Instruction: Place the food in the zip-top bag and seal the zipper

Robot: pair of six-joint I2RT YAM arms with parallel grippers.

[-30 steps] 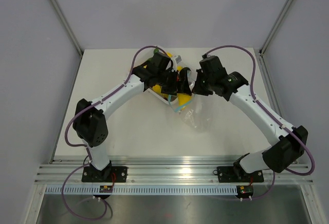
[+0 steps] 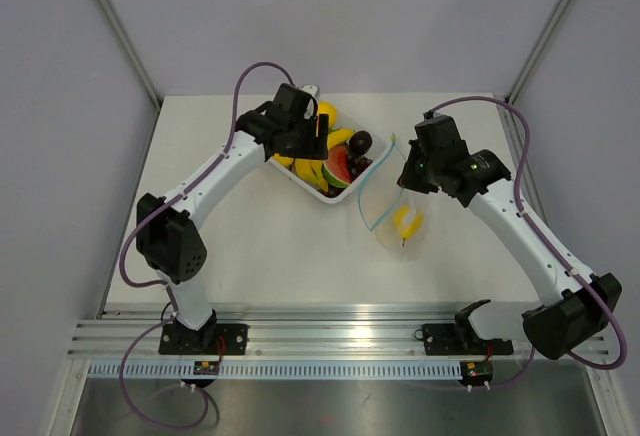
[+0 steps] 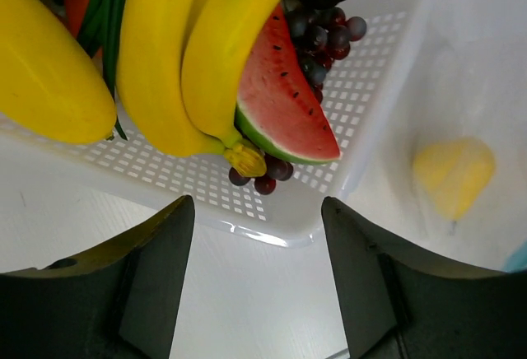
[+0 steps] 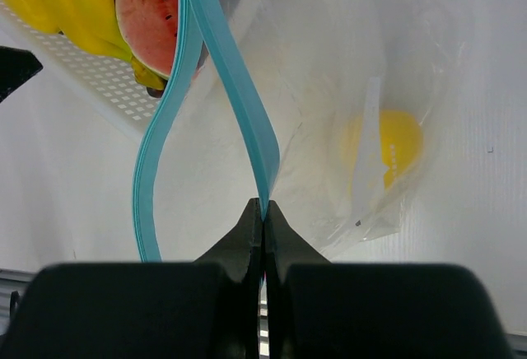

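A clear zip top bag (image 4: 313,62) with blue zipper strips (image 4: 240,104) hangs from my right gripper, which is shut on its opening edge. A yellow food item (image 2: 407,221) lies inside the bag. My left gripper stands open, nothing between its fingers, over the near edge of a white basket (image 3: 362,120). The basket holds bananas (image 3: 148,62), a watermelon slice (image 3: 280,100), grapes (image 3: 338,36), a dark round item (image 2: 360,143) and another oblong yellow piece (image 3: 45,71).
The white table (image 2: 270,256) is clear in front of the basket and to the left. Metal rails run along its near edge.
The yellow food has moved down into the bag. My left gripper has pulled back left to over the basket. My right gripper has shifted right with the bag.
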